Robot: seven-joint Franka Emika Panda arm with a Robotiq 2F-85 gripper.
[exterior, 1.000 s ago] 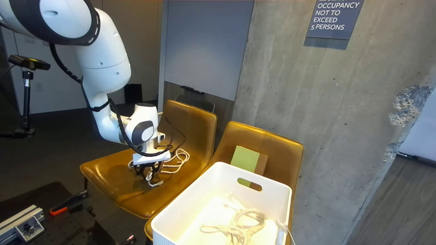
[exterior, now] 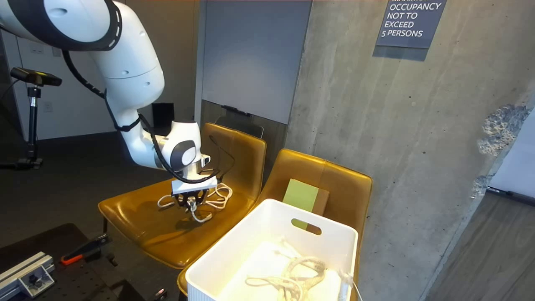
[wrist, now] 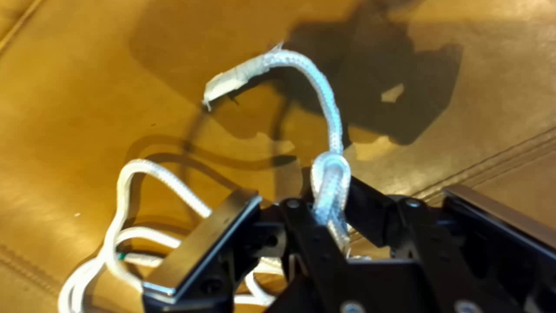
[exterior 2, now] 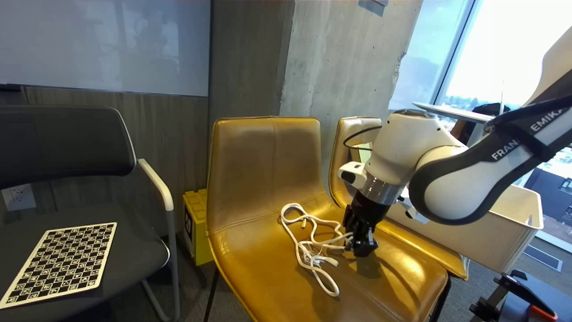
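A white rope [exterior 2: 304, 250] lies in loose loops on the seat of the tan chair [exterior: 145, 210]. In the wrist view, my gripper is shut on a knotted part of this rope [wrist: 326, 104]. From the knot a free end with a taped tip curves out above the seat, its shadow falling on the leather. Other loops [wrist: 151, 167] rest on the seat beside the fingers. Exterior view 1 has the gripper [exterior: 192, 200] low over the chair, with the end dangling beneath it.
On the neighbouring chair stands a white bin [exterior: 230, 251] with other pale rope [exterior: 296, 281] inside. A green and brown block [exterior: 303, 195] leans on that chair's backrest. A dark table with a clamp [exterior: 82, 251] is at the front left.
My gripper has risen a little and shifted to the right over the chair, carrying the held part of the rope along. The bin has not moved.
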